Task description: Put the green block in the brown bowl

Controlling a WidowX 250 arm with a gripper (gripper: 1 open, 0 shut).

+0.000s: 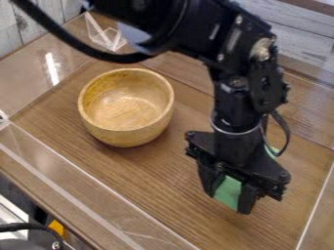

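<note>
The green block (229, 191) is at the lower right, partly covered by the black fingers of my gripper (232, 197). The gripper is shut on it, pointing down at the wooden surface. Whether the block's underside touches the surface cannot be made out. The brown bowl (127, 125) stands upright at upper left, apart from the gripper and empty.
The wooden surface (131, 181) is clear between the bowl and the gripper. A second green thing (274, 146) shows partly behind the gripper on the right. A clear wall (59, 161) runs along the left front edge, with dark cables (26, 229) beyond it.
</note>
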